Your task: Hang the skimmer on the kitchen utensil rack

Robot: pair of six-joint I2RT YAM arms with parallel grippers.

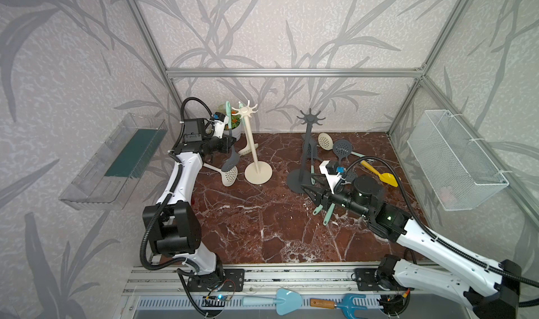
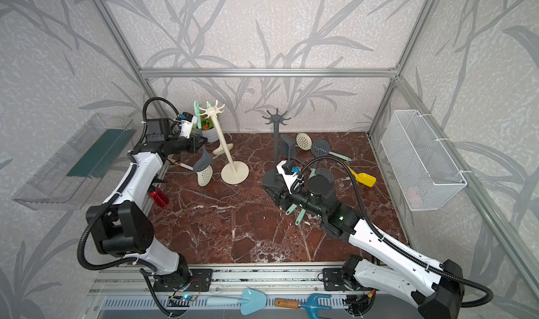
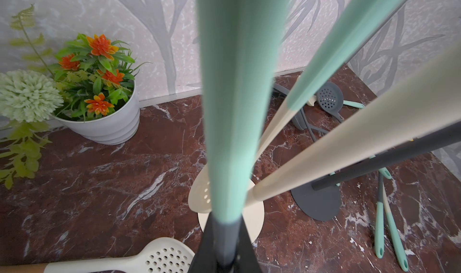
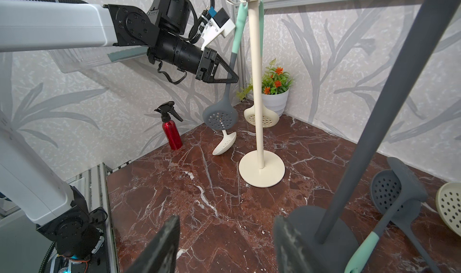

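Observation:
My left gripper is shut around the thin shaft of a grey skimmer point(image 4: 221, 113) with a mint handle point(image 3: 235, 105). The skimmer hangs upright, holes in its head, above the table at the left. Its handle top reaches up beside the hooks of the cream utensil rack point(image 1: 246, 110); whether it touches a hook cannot be told. A cream skimmer point(image 4: 269, 118) with a mint handle hangs on that rack's far side. My right gripper point(image 1: 310, 187) stands open and empty, close to the dark grey rack point(image 1: 310, 118).
A white slotted turner point(image 1: 229, 176) lies below the raised skimmer. Behind stands a potted plant point(image 3: 103, 124); a red spray bottle point(image 2: 159, 196) is at the left. Several utensils, among them a yellow shovel point(image 1: 387, 178), lie at the right. The front middle of the table is clear.

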